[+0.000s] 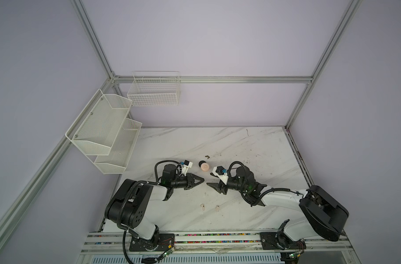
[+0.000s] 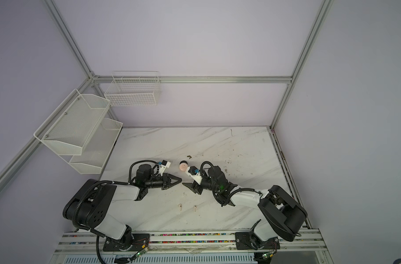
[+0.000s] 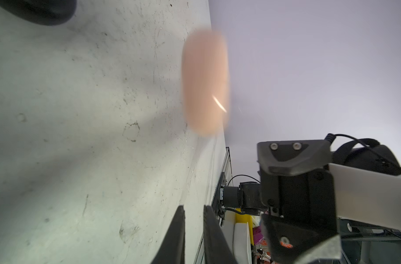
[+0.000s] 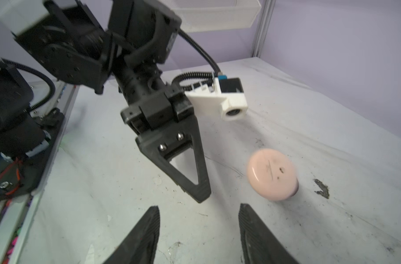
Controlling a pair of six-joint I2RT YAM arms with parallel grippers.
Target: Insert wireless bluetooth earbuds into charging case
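A small round pink case [image 1: 205, 166], with a dark part below it on the marble table, is in mid-air between the grippers, toward the back; the right wrist view shows its pink top [image 4: 271, 171]. Two small pale earbuds [image 1: 202, 206] lie apart in front of the grippers. My left gripper [image 1: 201, 180] points right, its fingers close together in its wrist view, with nothing seen between them. My right gripper faces it from the right, fingers apart and empty. In the left wrist view a blurred pink shape hangs in the upper middle.
White mesh shelves [image 1: 103, 123] stand at the left, and a wire basket [image 1: 153, 97] hangs on the back wall. A small dark bit [image 4: 321, 188] lies behind the case. The table is otherwise mostly clear.
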